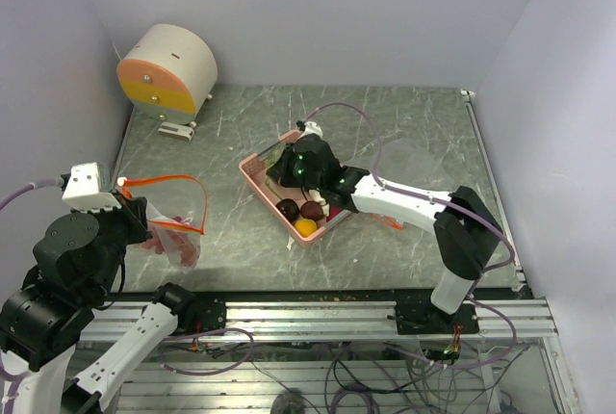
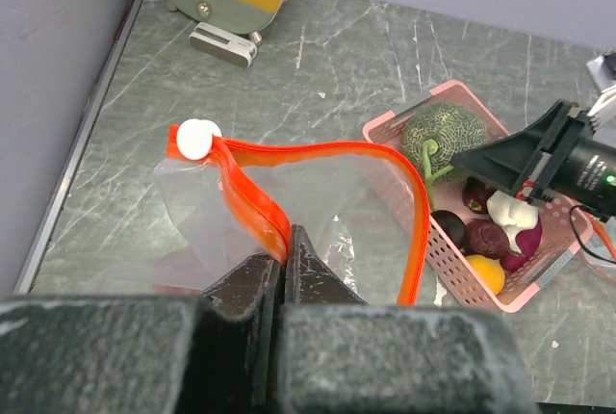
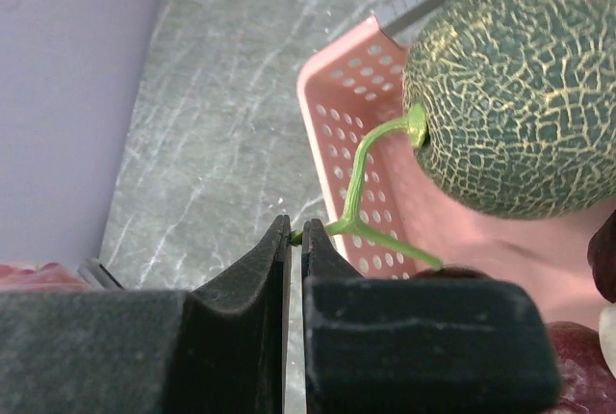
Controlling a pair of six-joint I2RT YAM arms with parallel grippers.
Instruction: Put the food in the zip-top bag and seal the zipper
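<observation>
My left gripper is shut on the orange-zippered bag [image 2: 419, 231], holding it by its rim at the table's left. My right gripper is shut at the pink basket [image 3: 337, 159], its tips on a thin green stem [image 3: 351, 207] that runs to a netted melon [image 3: 510, 96]. Also in the basket are a yellow fruit [image 2: 486, 271], a dark avocado [image 2: 448, 227], purple and brown-red items [image 2: 486, 238] and a white item [image 2: 510, 210].
A cream drum-shaped container [image 1: 168, 72] stands at the back left, a small grey metal piece beside it. A second clear bag with orange zipper [image 1: 404, 159] lies behind the right arm. The grey table [image 1: 221, 241] is open between bag and basket.
</observation>
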